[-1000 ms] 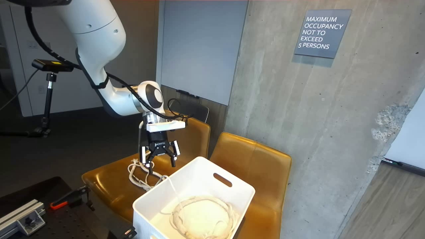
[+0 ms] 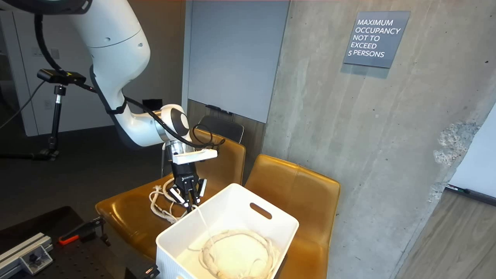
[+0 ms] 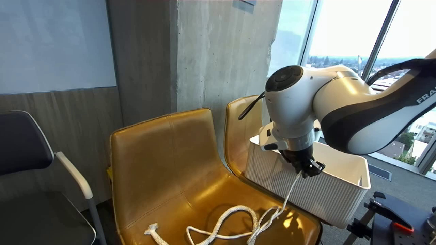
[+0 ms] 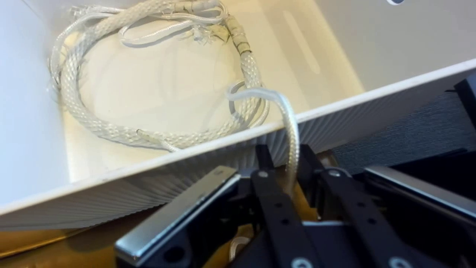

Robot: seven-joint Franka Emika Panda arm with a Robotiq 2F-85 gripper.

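Observation:
A thin white cord comes up out of the white bin, bends over its near rim and passes down between my fingers. My gripper is just outside the bin wall, its fingers partly open around the cord, with a narrow gap visible on the cord's left side. In exterior view 1 the gripper hangs low beside the bin's left rim. The rest of the rope lies loosely looped on the brown chair seat. Inside the white bin, a thick coiled rope rests on the floor.
The bin's corrugated outer wall stands close to the gripper. One brown chair is under the loose rope, another brown chair behind the bin. A dark table with a red-handled tool is at the front left.
My gripper has come down to the bin's rim, and its fingers have drawn from wide apart to close together around the cord. The bin has shifted very slightly.

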